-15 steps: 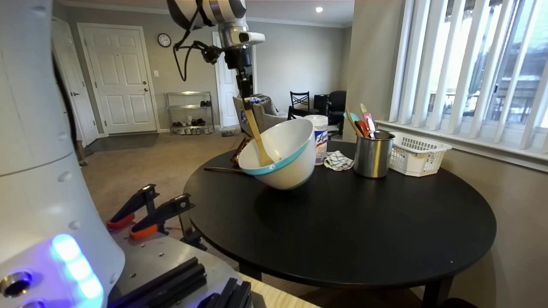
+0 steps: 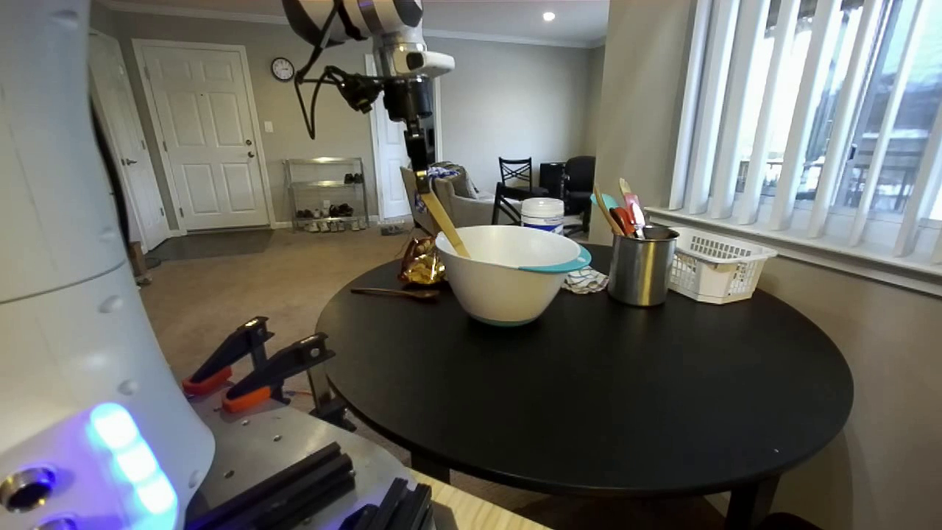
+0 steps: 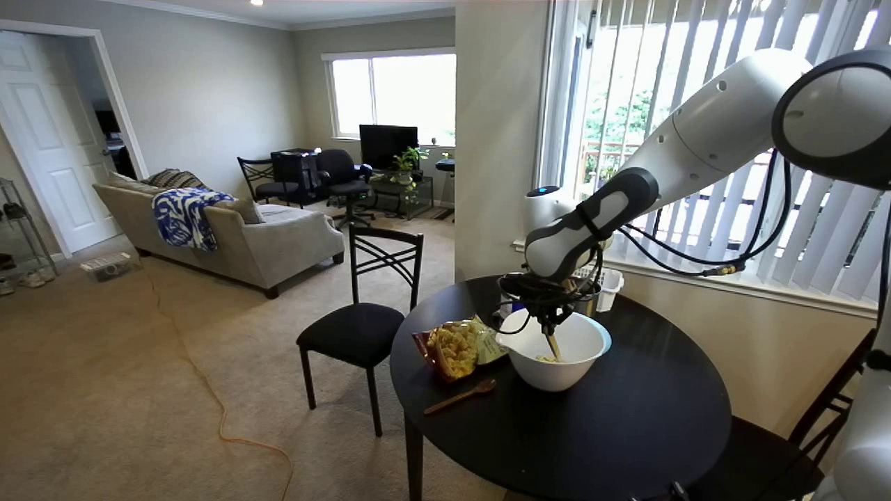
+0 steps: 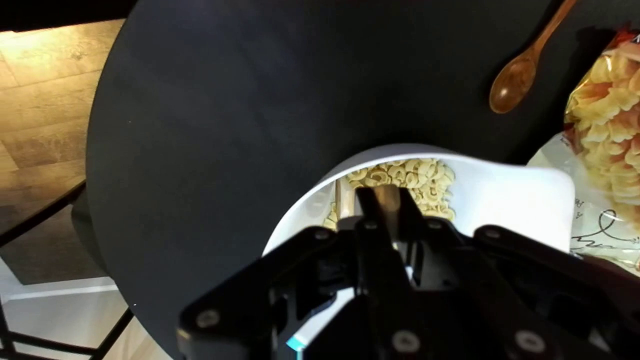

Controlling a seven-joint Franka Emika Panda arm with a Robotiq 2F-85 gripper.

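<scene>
My gripper (image 2: 423,182) is shut on the upper end of a wooden spatula (image 2: 446,228), which slants down into the white mixing bowl (image 2: 505,287) with turquoise trim. The bowl stands on the black table close to upright, the spatula leaning by its left rim in exterior view 1. From the wrist, small curled pasta (image 4: 426,180) shows at the bottom of the bowl. The spatula's handle (image 4: 388,200) sits between the fingers, and its lower end is partly hidden by the gripper.
An open bag of pasta (image 3: 455,351) and a wooden spoon (image 3: 459,396) lie beside the bowl. A steel utensil pot (image 2: 642,269), a white basket (image 2: 720,266), a cloth (image 2: 584,281) and a white canister (image 2: 542,212) stand or lie behind. The near part of the table (image 2: 618,397) is clear.
The bowl, tipped steeply toward the lower left in exterior view 1 a second ago, has swung back near upright. The spatula's lower end is now behind the rim; the gripper has barely moved.
</scene>
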